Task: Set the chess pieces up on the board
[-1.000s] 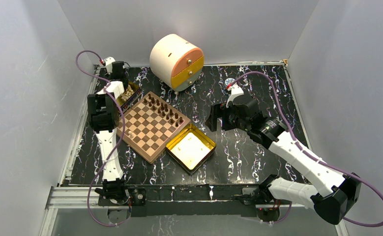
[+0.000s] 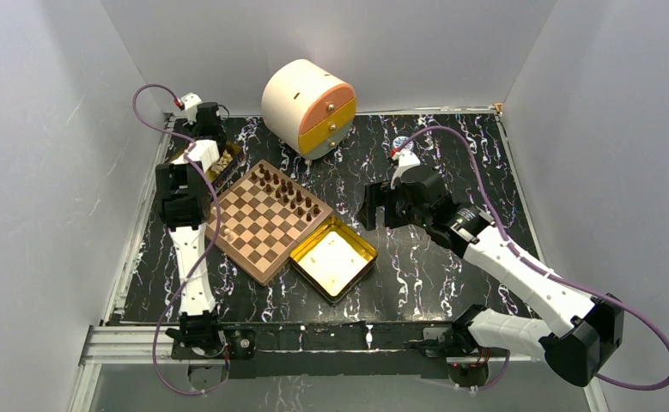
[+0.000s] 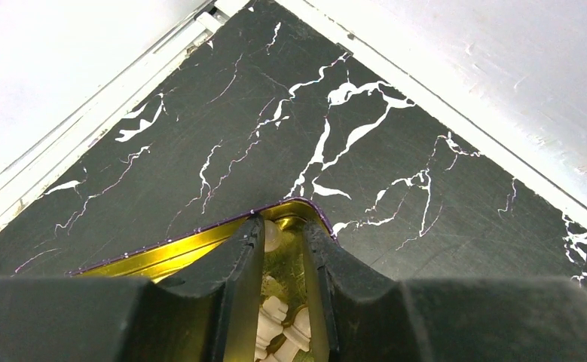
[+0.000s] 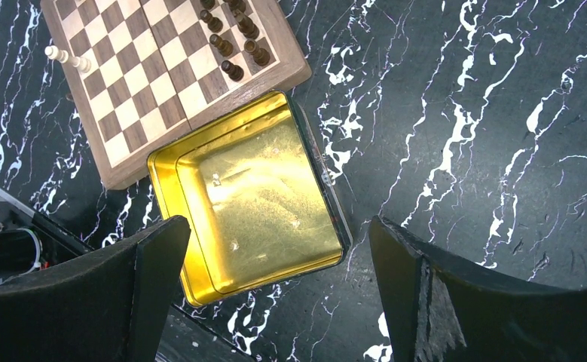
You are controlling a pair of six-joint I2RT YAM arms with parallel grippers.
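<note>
The chessboard lies angled on the table, dark pieces standing in rows along its far-right side. One light piece stands near the opposite edge. Light pieces lie loose in a gold tin at the far left. Over that tin my left gripper is open, fingers reaching inside; a light, rounded piece end shows between the fingertips, not gripped. The left arm partly covers the tin from above. Wide open and empty, my right gripper is held right of the board.
An empty gold tin touches or nearly touches the board's near-right edge. Behind the board stands a round-topped drawer cabinet. Walls close in near the left tin's corner. The marble table's right side is mostly clear.
My left gripper has shifted only very slightly at the far-left tin. The right arm has drifted a little to the left. Pieces on the board look unmoved.
</note>
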